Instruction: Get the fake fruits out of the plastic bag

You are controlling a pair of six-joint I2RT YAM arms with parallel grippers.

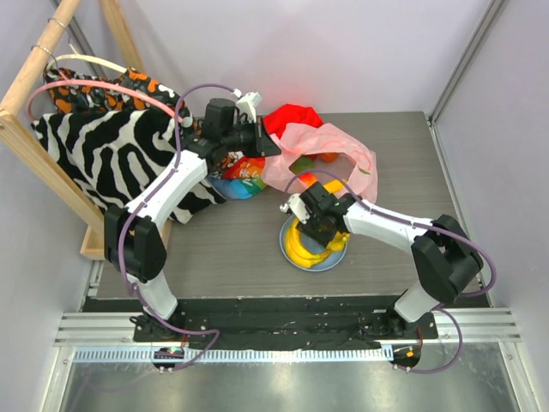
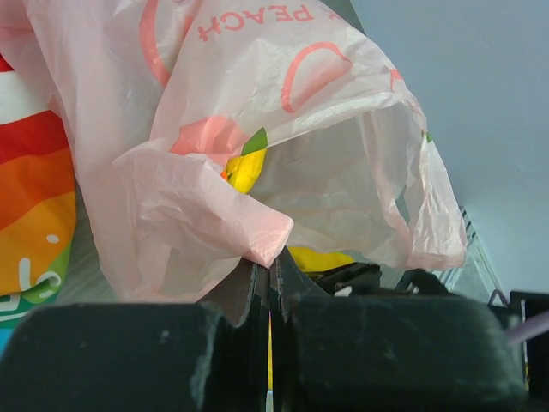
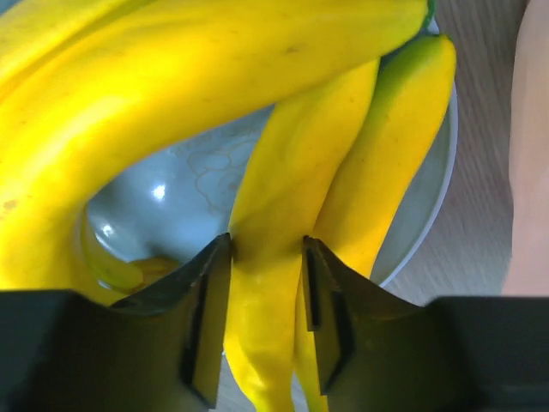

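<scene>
The pink plastic bag lies at the back centre, a yellow fruit visible inside, with green and orange fruits behind. My left gripper is shut at the bag's edge; whether it pinches any film is unclear. My right gripper is part open over a blue bowl of several bananas, its fingertips either side of a yellow banana; whether it grips the banana cannot be told.
Patterned fabric bags hang from a wooden rack on the left. Bare table lies front left and at the right.
</scene>
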